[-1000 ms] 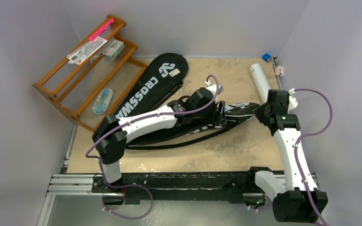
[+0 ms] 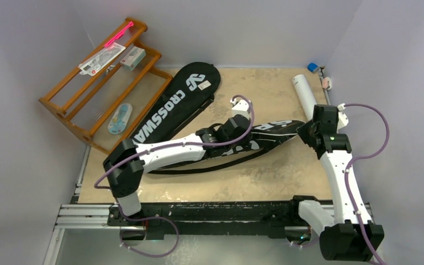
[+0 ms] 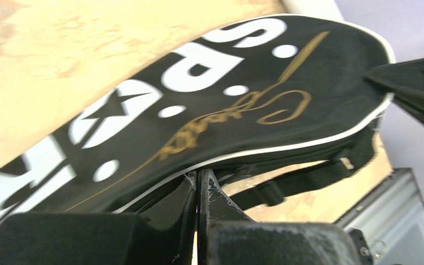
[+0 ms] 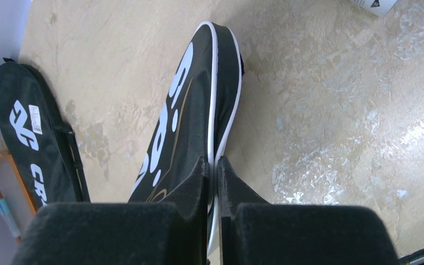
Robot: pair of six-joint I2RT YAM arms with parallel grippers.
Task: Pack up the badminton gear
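A black racket bag with white lettering [image 2: 281, 127] lies across the middle table. In the right wrist view my right gripper is shut on the white-piped edge of this bag [image 4: 168, 138] near its rounded end. My left gripper is shut at the piped seam further along, in the left wrist view; whether anything thin is between its fingertips cannot be told. The right gripper's tip also shows at the upper right of that view. A second black CROSSWAY bag [image 2: 182, 94] lies behind at the left, by the shelf.
A wooden shelf [image 2: 91, 132] with small packages stands at the left. A white tube [image 2: 303, 94] lies at the back right, near small blue and pink items. Bare table [image 2: 254, 182] shows in front and behind.
My left arm shifted slightly left and down in the top view, along the bag. The right arm and bag look essentially unchanged.
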